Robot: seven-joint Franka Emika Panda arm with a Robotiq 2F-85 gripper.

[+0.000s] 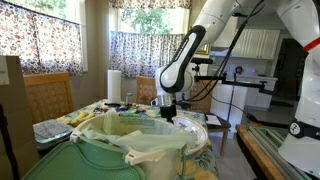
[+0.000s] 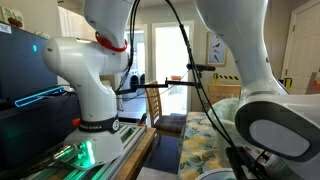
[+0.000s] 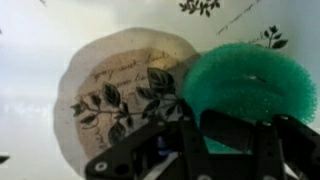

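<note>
A green sponge (image 3: 262, 76) shows in the wrist view, bunched at the dark fingertips of my gripper, which is shut on it. Beneath lies a pale plate (image 3: 25, 55) printed with leaf sprigs. A brown wet-looking patch (image 3: 115, 75) with lettering and leaves visible in it lies just left of the sponge. In exterior view 1 the gripper (image 1: 168, 110) is low over the table, behind the bin; the sponge cannot be made out there. The arm blocks the gripper in exterior view 2.
A bin lined with a pale bag (image 1: 125, 127) stands in front, beside a green lid or tray (image 1: 85, 162). Farther back are a paper towel roll (image 1: 114, 85) and chairs (image 1: 48, 95). The table edge (image 1: 262, 155) runs along the right.
</note>
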